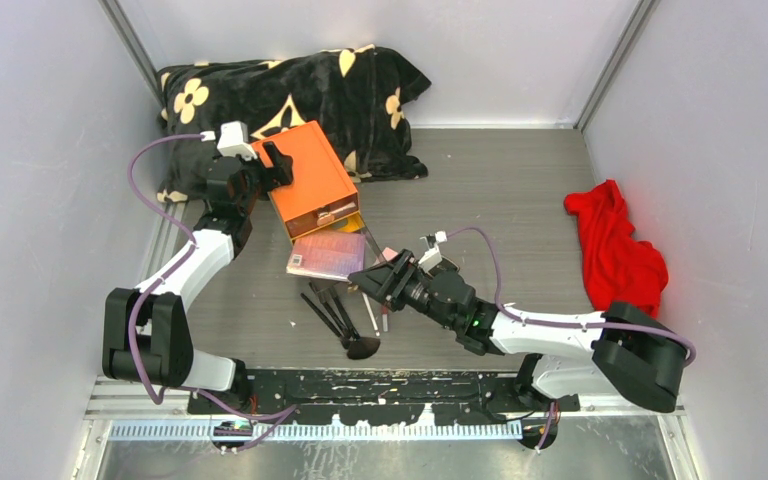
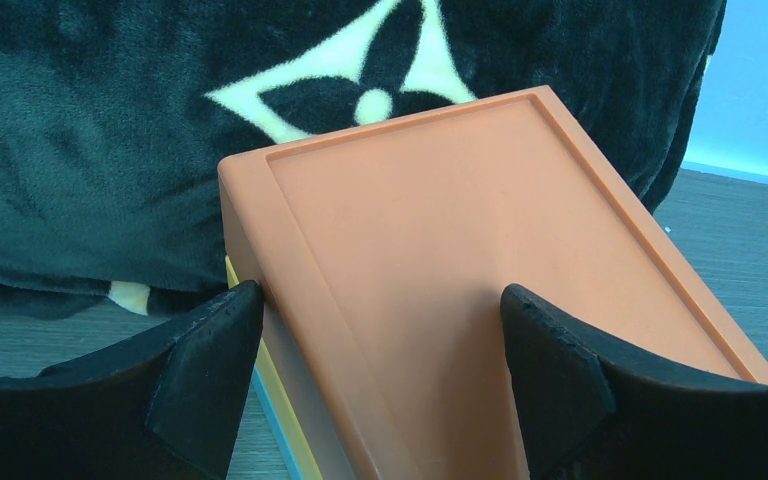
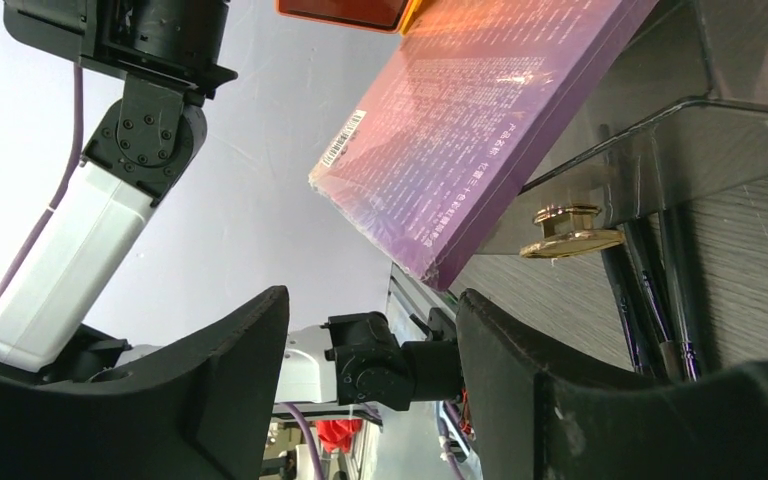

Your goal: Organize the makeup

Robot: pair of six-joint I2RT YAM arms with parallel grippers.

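Note:
An orange organizer box (image 1: pixel 307 170) stands at an angle at the back, a yellow-edged drawer pulled out at its front. From that drawer juts a flat pink-purple box (image 1: pixel 326 255), its printed face (image 3: pixel 480 110) up. My left gripper is open at the organizer's left edge, one finger beside the side wall and the other over the orange top (image 2: pixel 440 250). Open too, my right gripper has its fingertips close to the near corner of the purple box. Contact there cannot be made out. Black makeup brushes (image 1: pixel 337 322) lie on the table in front.
A gold knob (image 3: pixel 572 232) sits on the clear drawer front beside the purple box. Dark patterned cloth (image 1: pixel 290 95) lies behind the organizer. Red cloth (image 1: pixel 615 250) is at the far right. Between them the table (image 1: pixel 500 190) is clear.

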